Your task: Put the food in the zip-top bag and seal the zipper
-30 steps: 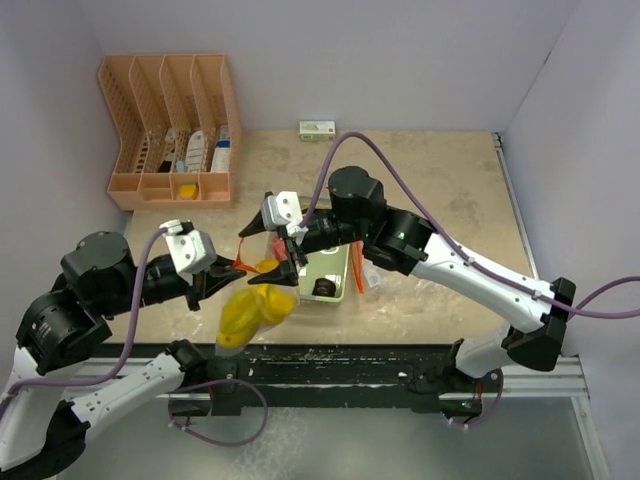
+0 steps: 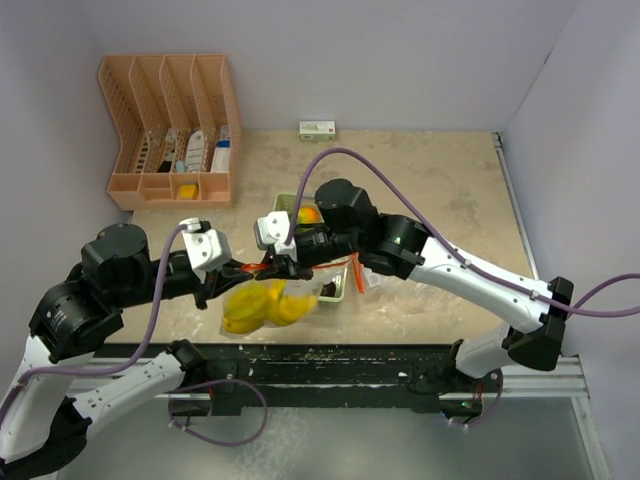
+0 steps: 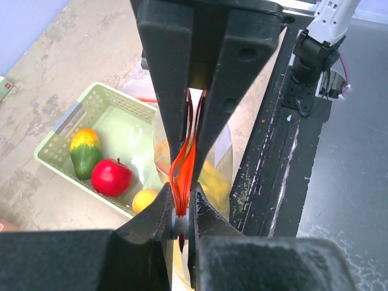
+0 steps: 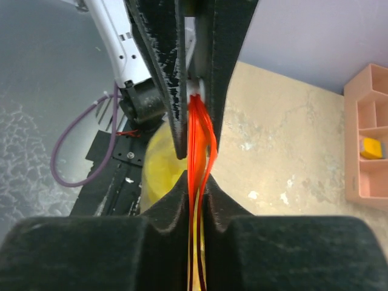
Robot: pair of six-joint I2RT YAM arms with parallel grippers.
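The zip bag with yellow food (image 2: 255, 310) hangs below both grippers over the table front. My left gripper is shut on the bag's red zipper strip (image 4: 198, 139), which runs up between the two grippers. My right gripper (image 2: 270, 265) faces it closely, its fingers narrowed around the strip; whether they grip it I cannot tell. In the left wrist view a green bin (image 3: 121, 97) holds a red apple (image 3: 110, 177), a green-yellow fruit (image 3: 85, 151) and an orange fruit (image 3: 144, 199).
A peach divided organizer (image 2: 120, 185) stands at the back left, a small box (image 2: 317, 130) at the back wall. The right side of the table (image 2: 450, 190) is mostly clear. The table's front edge runs just below the bag.
The right gripper has moved in toward the left one, its fingers narrowing from wide open. The bag swung slightly right, and the left gripper moved slightly right.
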